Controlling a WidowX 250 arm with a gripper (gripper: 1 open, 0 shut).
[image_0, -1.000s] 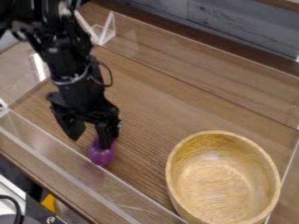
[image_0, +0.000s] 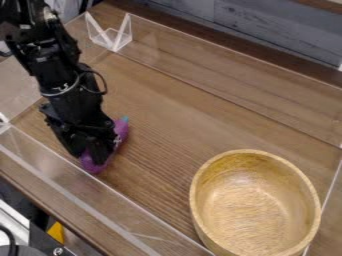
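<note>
My black gripper (image_0: 83, 140) is low over the wooden table at the left, down on a small purple object (image_0: 118, 135) that it partly covers. The purple object has a small teal bit at its upper end. Whether the fingers are closed on it is hidden.
A large light wooden bowl (image_0: 254, 200) stands at the lower right. A clear V-shaped piece with whitish edges (image_0: 110, 32) is at the back left. The middle and back of the table (image_0: 214, 90) are otherwise clear. A clear edge strip runs along the near left.
The gripper has shifted slightly left, still down on the purple object. The purple object now appears tilted, reaching farther up and right beside the fingers.
</note>
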